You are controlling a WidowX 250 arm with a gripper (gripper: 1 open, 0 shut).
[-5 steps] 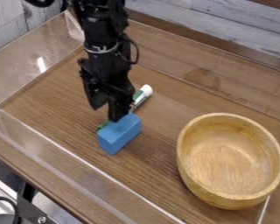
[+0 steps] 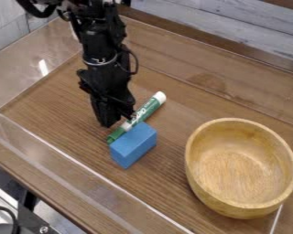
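Note:
A white-and-green tube [image 2: 146,110] lies diagonally on the wooden table, left of centre, with a blue box [image 2: 133,146] just in front of it toward the lower right. My black gripper [image 2: 113,114] reaches down from the top left to the left side of the tube, just behind the blue box. Its fingertips are dark and overlap; whether anything is between them cannot be made out.
A large pale wooden bowl [image 2: 240,167] takes up the right front of the table [image 2: 211,73]. The back of the table is clear. Rims run along the left and back edges.
My gripper has moved slightly to the left, away from the blue box. More of the tube shows now.

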